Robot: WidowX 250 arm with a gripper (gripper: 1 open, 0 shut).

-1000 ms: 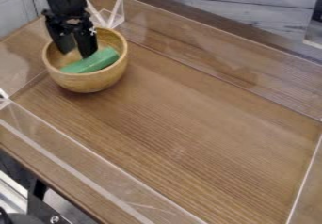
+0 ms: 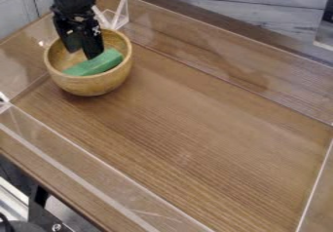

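Observation:
A tan wooden bowl (image 2: pixel 89 82) sits at the upper left of the tabletop, holding a green elongated object (image 2: pixel 95 63). My black gripper (image 2: pixel 81 43) is open above the back left part of the bowl, its fingers pointing down near the green object. Whether the fingertips touch anything is hard to tell at this size.
The wooden table (image 2: pixel 202 148) is clear across its middle, right and front. A pale marbled surface lies beyond the back edge at the top right. A translucent whitish item (image 2: pixel 112 17) stands behind the bowl, right of the gripper.
My gripper has shifted slightly upward in the view compared with a second ago. The bowl and the green object look nearly unchanged.

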